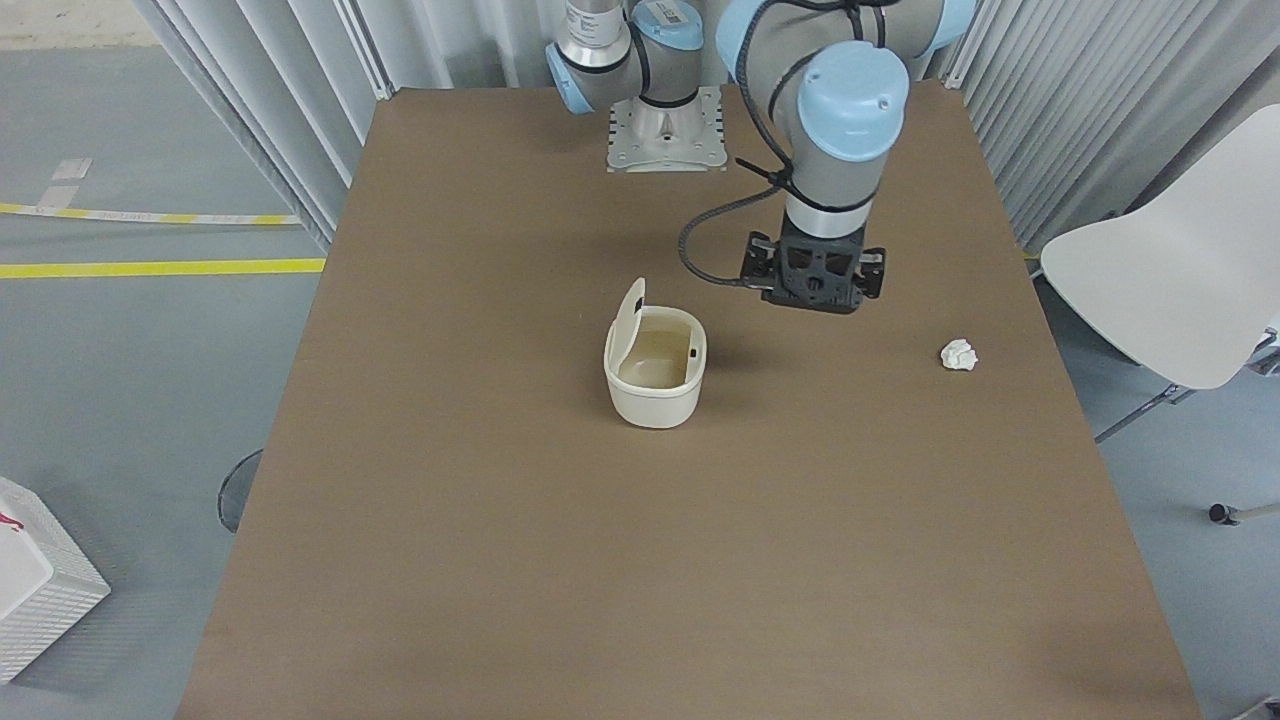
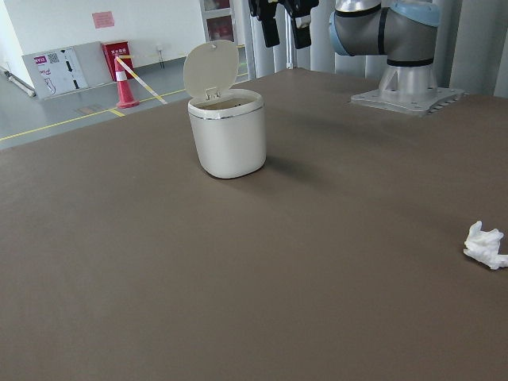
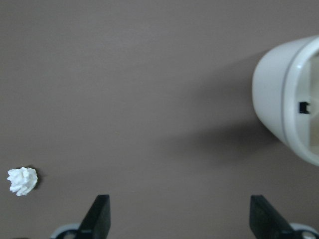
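Observation:
A small white bin [image 1: 654, 402] with its lid raised [image 2: 209, 67] stands on the brown table [image 1: 672, 564]; in the wrist view its rounded body [image 3: 271, 89] is at the right edge. A crumpled white paper ball [image 1: 959, 355] lies to the bin's right, also visible in the left camera view [image 2: 484, 246] and lower left in the wrist view [image 3: 22, 180]. My gripper hangs above the table, behind and right of the bin in the front view, open, with nothing between its fingers.
My arm [image 1: 666, 150] has its base at the table's back. A white chair [image 1: 1164, 264] stands beyond the right edge. The table's front and middle are clear apart from the bin and paper.

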